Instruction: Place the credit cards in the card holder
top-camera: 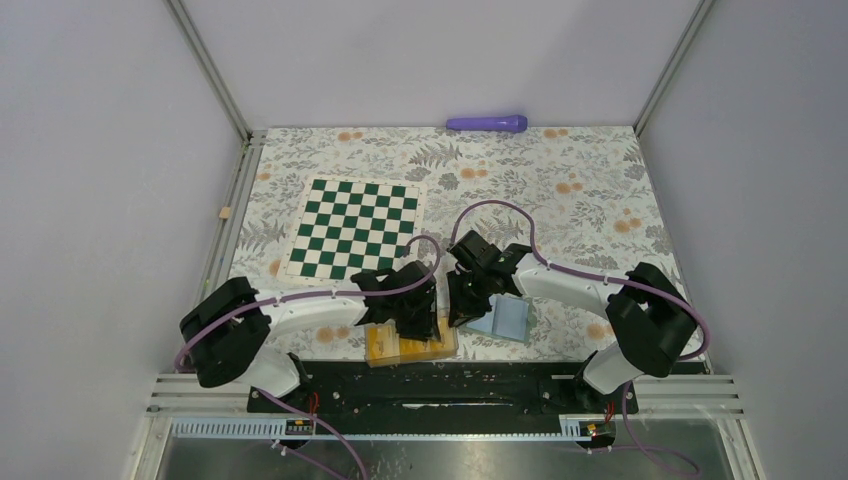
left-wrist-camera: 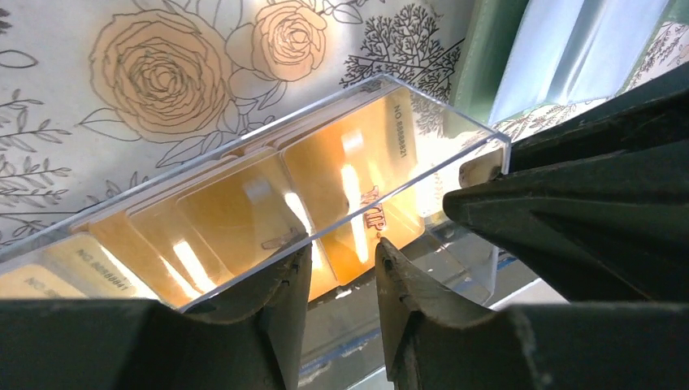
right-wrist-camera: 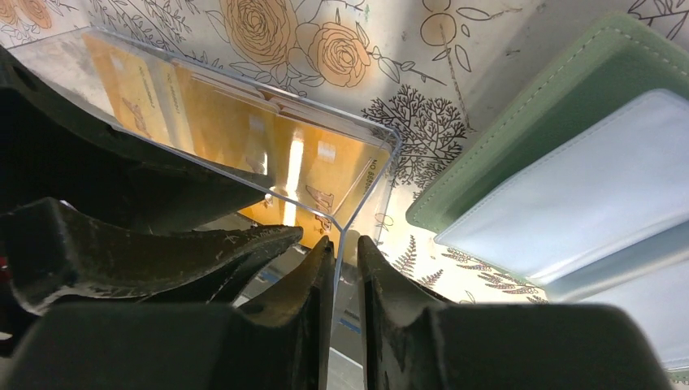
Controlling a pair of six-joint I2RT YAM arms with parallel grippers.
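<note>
A clear box holds a row of orange cards along the table's front edge. My open left gripper is at the box's near long side, nothing visible gripped. My right gripper is at the box's end corner, its fingers slightly apart on either side of the clear wall; whether they touch it is unclear. The green card holder, with pale translucent sleeves, lies open right of the box.
A checkered board lies behind the left arm. A purple microphone-shaped object lies at the back edge. The back right of the patterned table is clear.
</note>
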